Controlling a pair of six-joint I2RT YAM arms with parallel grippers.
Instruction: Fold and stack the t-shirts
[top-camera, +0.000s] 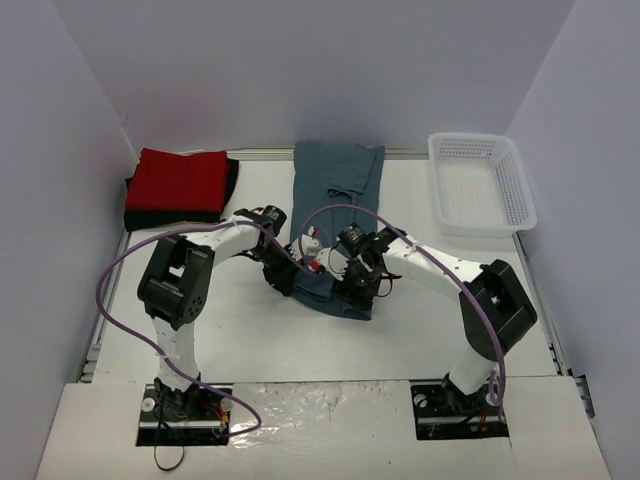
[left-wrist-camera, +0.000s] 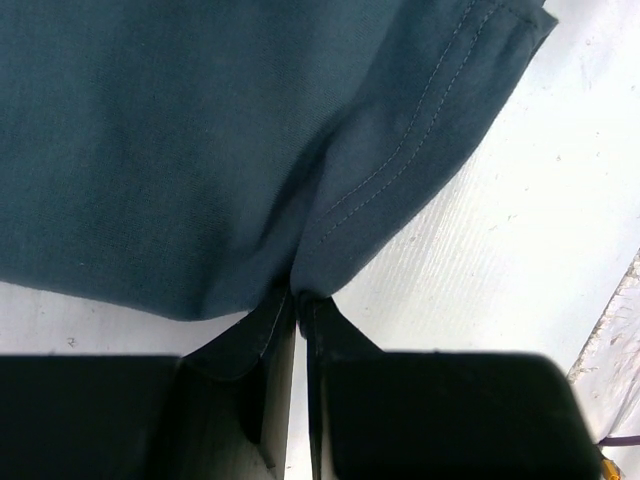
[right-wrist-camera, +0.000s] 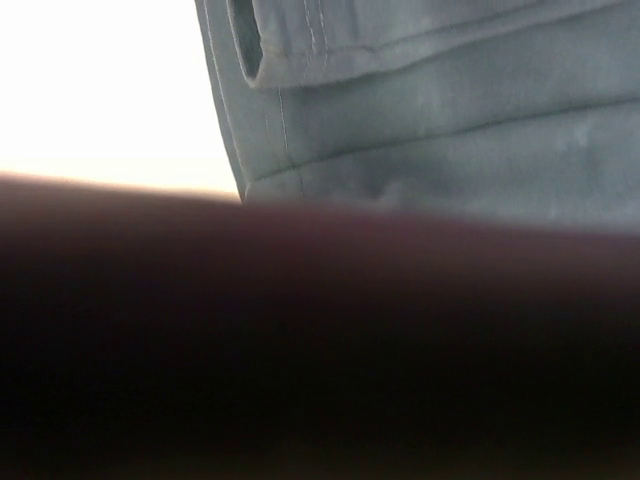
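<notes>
A dark teal t-shirt lies long and narrow from the back edge of the white table to its middle, its front end partly covered by both arms. My left gripper is at the left side of that front end. In the left wrist view its fingers pinch a bunched edge of the shirt, beside a stitched hem. My right gripper is over the front right part of the cloth. A dark blur fills the lower right wrist view and hides its fingers; layered shirt edges show above.
Folded red cloth rests on black cloth at the back left. An empty white basket stands at the back right. Bare table lies in front of the shirt. Purple cables loop over both arms.
</notes>
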